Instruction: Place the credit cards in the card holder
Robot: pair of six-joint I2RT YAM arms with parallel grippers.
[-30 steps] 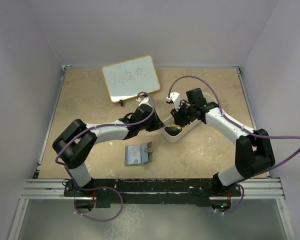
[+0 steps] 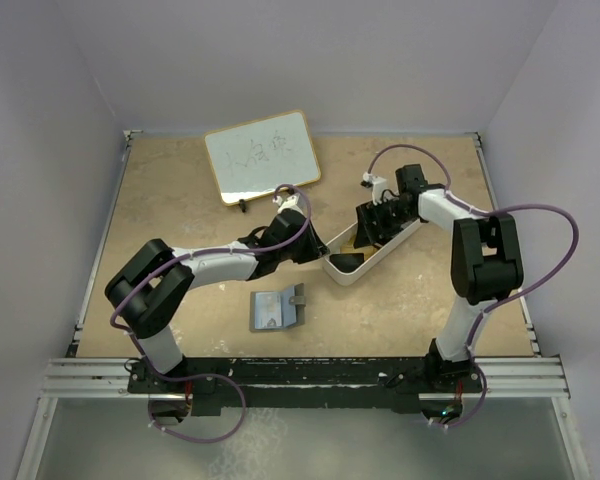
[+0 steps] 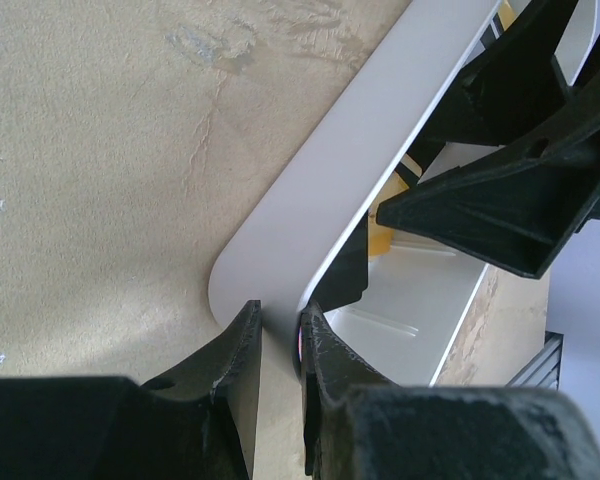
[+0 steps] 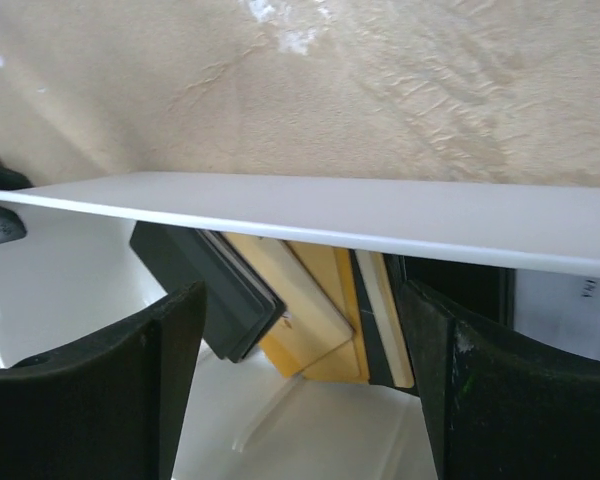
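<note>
The white card holder (image 3: 254, 264) lies tilted diagonally on the table, with dark and yellow credit cards inside, such as a yellow card (image 4: 332, 262) and a dark card (image 4: 205, 280). My left gripper is at the holder's near-left end, its fingertips at the rim; whether it is gripping the wall is hard to tell. My right gripper (image 2: 365, 220) is over the holder's middle; in the right wrist view its two fingers stand apart above the cards, with nothing seen held between them.
A whiteboard (image 2: 262, 160) lies at the back. A blue-and-grey object (image 2: 277, 310) lies on the table front-left of the holder. Table space is clear at the left and front right.
My right gripper and arm have moved toward the back right along the holder. The left arm has stayed in place.
</note>
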